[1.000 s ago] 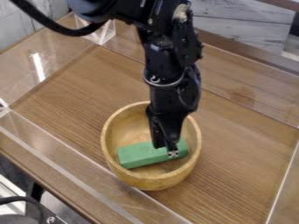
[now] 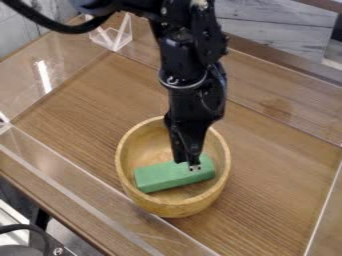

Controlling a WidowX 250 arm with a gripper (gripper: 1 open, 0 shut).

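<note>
A tan round bowl (image 2: 147, 198) stands on the wooden table, holding a green rectangular block (image 2: 164, 175) that lies flat on its bottom. My black gripper (image 2: 185, 160) points down into the bowl from above, its tip at the upper edge of the block near its right part. Whether the fingers are apart or closed on anything is hard to make out in the dark shape.
The wooden table (image 2: 74, 110) is clear to the left and right of the bowl. Clear plastic edging runs along the left side and back. A dark cable is at the lower left.
My gripper has risen slightly and shifted a little left from its place low at the block. The block and bowl look nearly unchanged.
</note>
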